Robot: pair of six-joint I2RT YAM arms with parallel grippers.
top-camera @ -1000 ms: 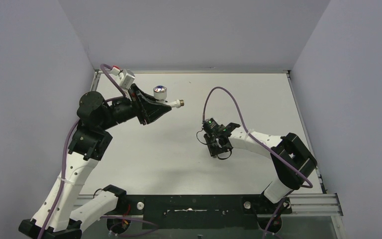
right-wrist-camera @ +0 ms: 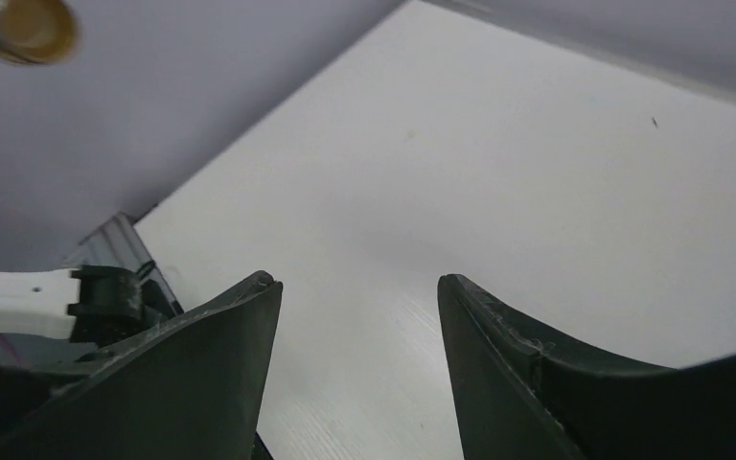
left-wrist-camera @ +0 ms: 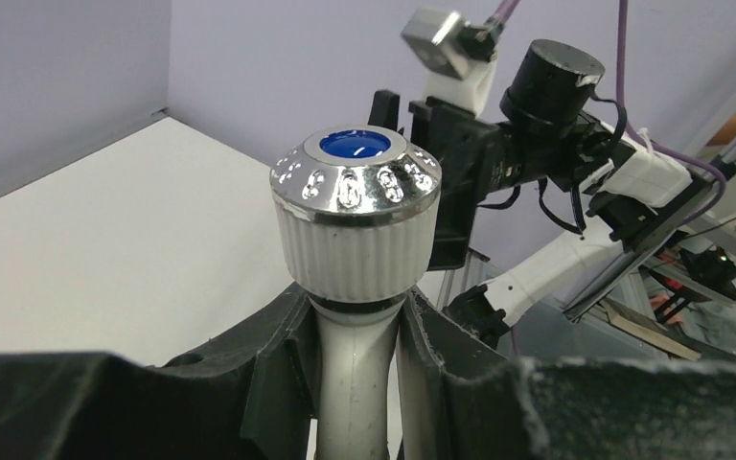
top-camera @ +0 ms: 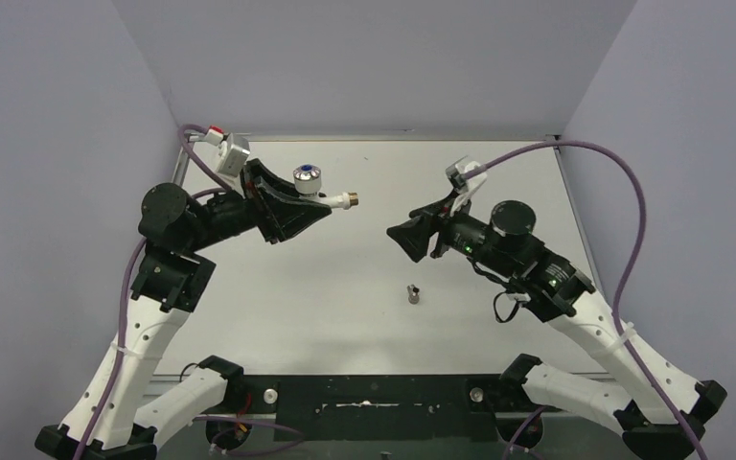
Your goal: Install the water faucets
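A white faucet with a chrome, blue-topped knob rises from my left gripper, which is shut on its pale stem. In the top view the faucet is held in the air at upper left, its brass threaded end pointing right. My right gripper stands part open, nothing between its fingers, and hangs above the table right of centre. Below it a small metal faucet piece lies on the table. That brass end also shows, blurred, in the top left corner of the right wrist view.
The white table is otherwise bare, with wide free room between and below the grippers. Grey walls enclose its back and sides. Purple cables run loosely along both arms.
My right gripper has left its low place over the small metal piece, rising and swinging up to face the faucet. The piece is now uncovered on the table. The left arm has barely moved.
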